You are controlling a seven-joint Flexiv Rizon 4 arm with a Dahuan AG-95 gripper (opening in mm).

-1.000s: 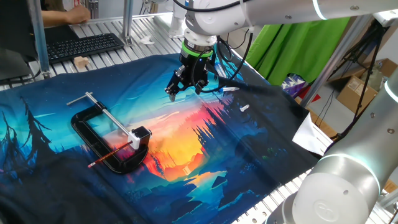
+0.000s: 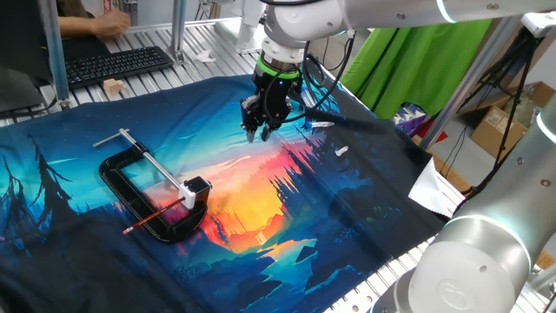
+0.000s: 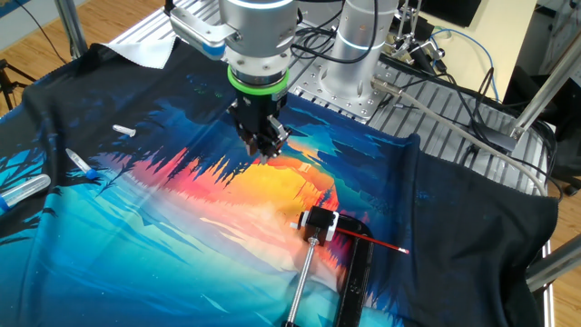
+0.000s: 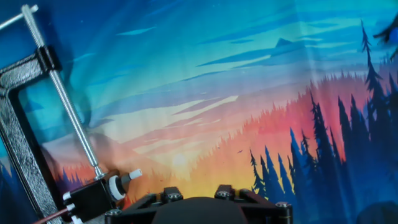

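Note:
My gripper (image 2: 258,136) hangs above the printed cloth, its two fingertips a small gap apart and nothing between them. In the wrist view the fingers (image 4: 171,194) show at the bottom edge, still separated. A black C-clamp (image 2: 130,193) with a metal screw lies on the cloth, left of the gripper in exterior view 1. At one end of the clamp sits a black block (image 3: 320,222) with white fittings. A thin red rod (image 3: 377,240) sticks out from beside that block; how it is held cannot be made out.
A small white tube (image 3: 124,131), a blue-capped tube (image 3: 82,163) and a larger clear tube (image 3: 25,193) lie on the cloth, apart from the clamp. A keyboard (image 2: 119,63) and a small wooden block (image 2: 113,86) are at the back left. The cloth's centre is clear.
The gripper's fingers have drawn closer together over the last second. The arm's end has shifted slightly to the right in exterior view 1. Clamp and tubes have stayed put.

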